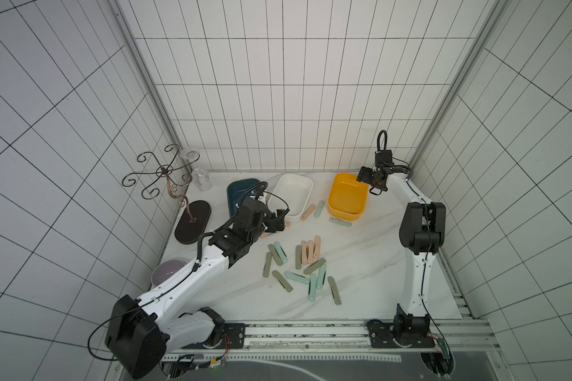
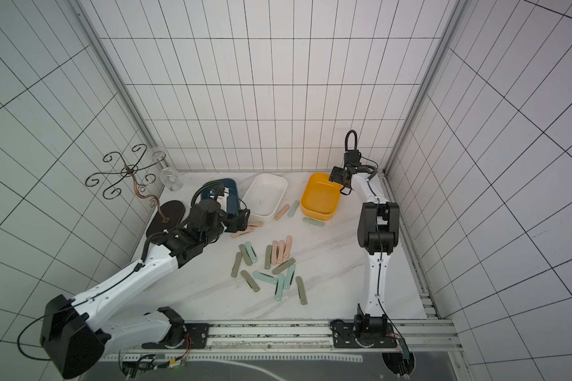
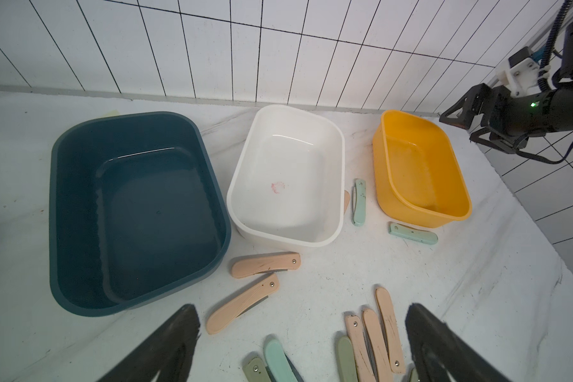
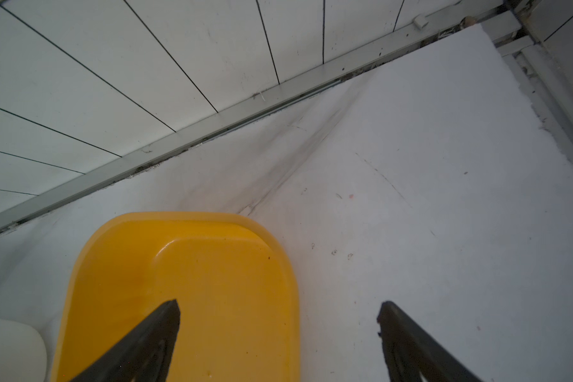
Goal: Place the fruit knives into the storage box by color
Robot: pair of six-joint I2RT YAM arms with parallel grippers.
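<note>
Orange, olive and mint folding knives lie loose on the white table, such as an orange knife (image 3: 242, 303), an olive knife (image 1: 335, 290) and a mint knife (image 3: 413, 233). At the back stand a dark blue box (image 3: 140, 216), a white box (image 3: 293, 172) and a yellow box (image 3: 421, 166); the insides that show hold no knives. My left gripper is open above the table in front of the boxes. Over the right rim of the yellow box, my right gripper has its fingers apart and nothing between them.
A metal scroll stand (image 1: 165, 170) on a dark base and a glass vessel (image 1: 201, 179) stand at the back left. A pale bowl (image 1: 166, 273) sits at the left edge. Bare table (image 1: 387, 279) spreads across the front right.
</note>
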